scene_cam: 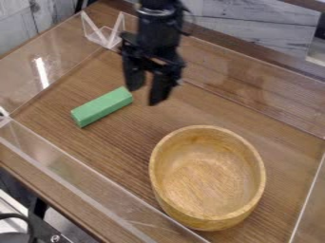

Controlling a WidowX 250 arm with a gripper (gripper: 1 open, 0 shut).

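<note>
My gripper (148, 84) hangs in the upper middle of the camera view, dark and blurred, just above and to the right of a green rectangular block (102, 106) lying on the wooden table. How far its fingers stand apart is hard to tell through the blur. A beige oval bowl (206, 176) sits at the lower right.
The wooden table (267, 95) is otherwise bare on the right and around the middle. A clear plastic object stands at the left edge, partly out of view. A black cable lies at the bottom left corner.
</note>
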